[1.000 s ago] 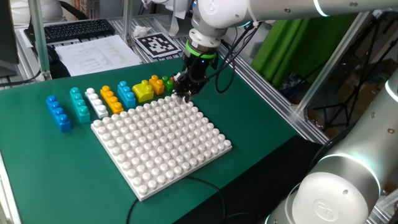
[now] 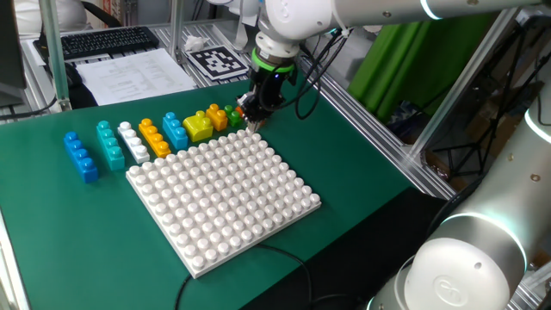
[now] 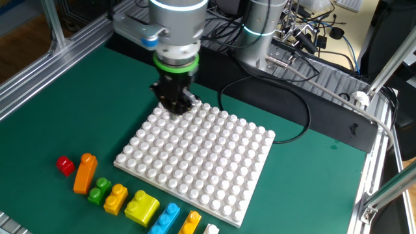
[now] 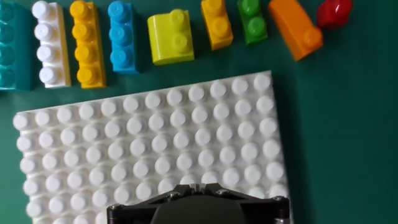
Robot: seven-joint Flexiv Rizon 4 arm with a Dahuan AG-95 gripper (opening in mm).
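A white studded baseplate (image 2: pixel 222 198) lies flat on the green table. Over its far corner in exterior view 1 hangs my gripper, whose fingers meet at the bottom of the wrist view; nothing shows between them. Along one side of the plate runs a row of bricks: teal (image 4: pixel 12 46), white (image 4: pixel 53 46), long yellow-orange (image 4: pixel 88 46), blue (image 4: pixel 124 38), lime (image 4: pixel 171 38), short yellow-orange (image 4: pixel 217 25), green (image 4: pixel 252 22), orange (image 4: pixel 293 28) and red (image 4: pixel 334 14). At the row's other end is a darker blue brick (image 2: pixel 81 158).
Bare green table (image 3: pixel 52 123) surrounds the plate and bricks. A black cable (image 3: pixel 305 114) loops near one plate corner. White paper (image 2: pixel 133 79), a keyboard (image 2: pixel 108 41) and a printed marker board (image 2: pixel 217 62) lie beyond the table.
My gripper has shifted slightly leftward and away in exterior view 1, and a bit of the orange brick now shows beside it. The plate and the bricks have stayed in place.
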